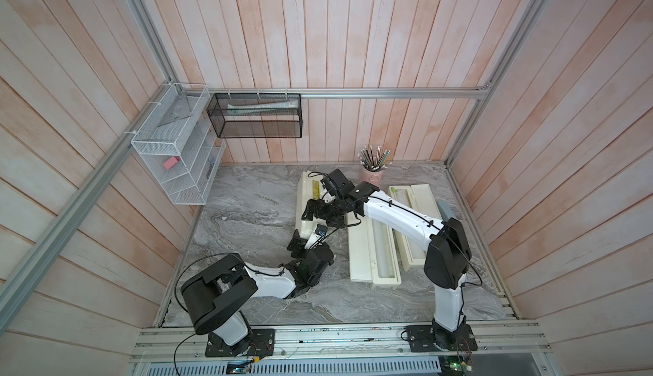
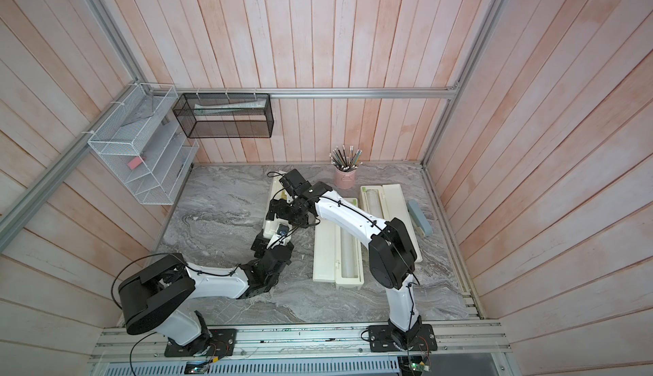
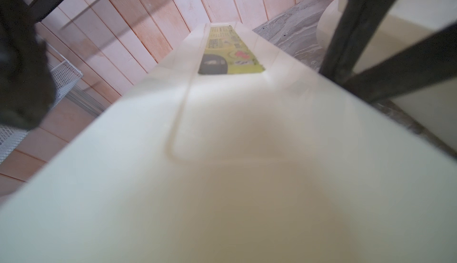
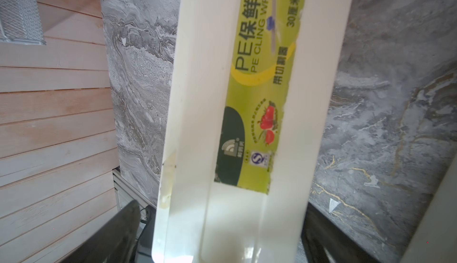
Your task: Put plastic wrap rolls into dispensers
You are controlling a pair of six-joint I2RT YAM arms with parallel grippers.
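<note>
A closed white dispenser (image 4: 195,120) with a yellow-green cling wrap label (image 4: 252,134) lies on the middle of the table. My open left gripper (image 1: 299,243) is at its near end, fingers on either side, as the left wrist view shows. My open right gripper (image 1: 314,209) is over the same dispenser, its blurred fingertips farther back than my left gripper. Two more dispensers (image 1: 360,253) (image 2: 394,219) lie open on the right, each with a pale roll-like shape in its trough; partly hidden by the right arm.
A pink cup of pens (image 2: 345,177) stands at the back. A blue-grey bar (image 2: 419,216) lies far right. A white wire rack (image 1: 170,178) and black mesh basket (image 1: 255,127) hang on the walls. The table's left part is clear.
</note>
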